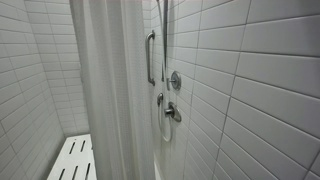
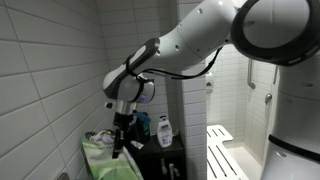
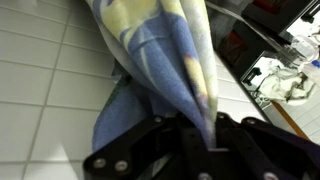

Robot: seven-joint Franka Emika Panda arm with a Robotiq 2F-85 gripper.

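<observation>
A cloth (image 3: 165,50), pale blue and white with a yellowish band, fills the upper middle of the wrist view. My gripper is shut on it, and the folds run down between its dark fingers. Exterior view 2 shows the arm reaching down on the left, with the gripper (image 2: 116,148) close to the tiled wall. There the cloth (image 2: 100,160) looks green and white and hangs beside the gripper. The exact grip point is hidden by folds and dark parts. Neither arm nor cloth appears in exterior view 1.
Bottles, including a white one (image 2: 164,130), stand on a dark cart (image 2: 160,155) right of the gripper. A slotted white bench (image 1: 73,160), a shower curtain (image 1: 115,90) and a grab bar (image 1: 151,57) are in the shower. White tiles (image 2: 40,70) rise close on the arm's left.
</observation>
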